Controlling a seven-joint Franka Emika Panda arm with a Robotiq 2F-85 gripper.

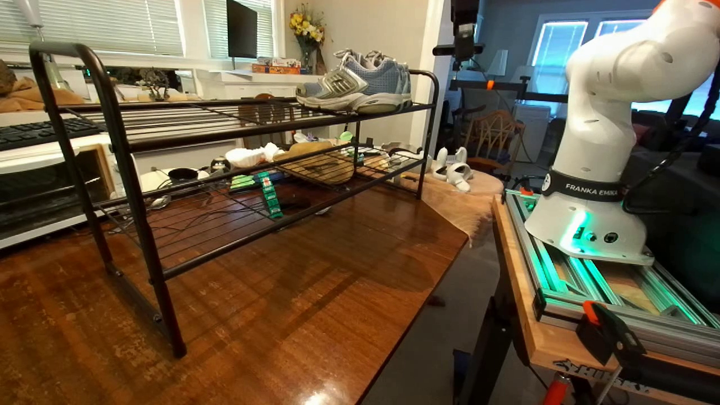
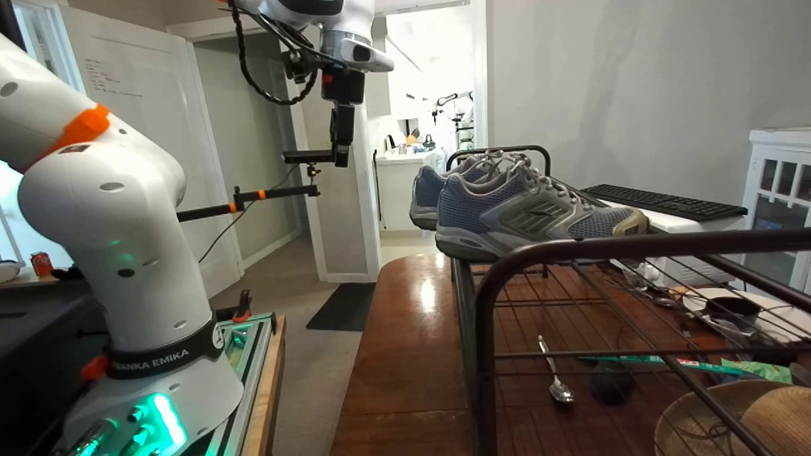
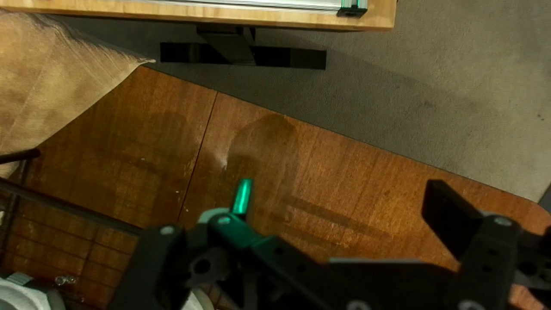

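A pair of grey-blue sneakers (image 1: pixel 375 82) rests side by side on the top shelf of a dark metal shoe rack (image 1: pixel 223 137), at the end nearest the robot. Exterior view 2 shows the sneakers (image 2: pixel 509 201) from the other side, toes pointing away from the arm. My gripper (image 2: pixel 342 144) hangs in the air, higher than the shoes and apart from them, on the robot's side of the rack. In the wrist view the gripper is open, its dark fingers (image 3: pixel 447 217) wide apart with only bare table below. Part of the rack (image 3: pixel 67 206) shows at lower left.
The wooden table (image 1: pixel 290 310) is clear in front of the rack. Beneath the shelves lie a straw hat (image 1: pixel 320 162), a spoon (image 2: pixel 559 387) and other clutter. White VR controllers (image 1: pixel 452 169) sit on a tan cloth beyond the rack. A floor gap separates table and robot bench.
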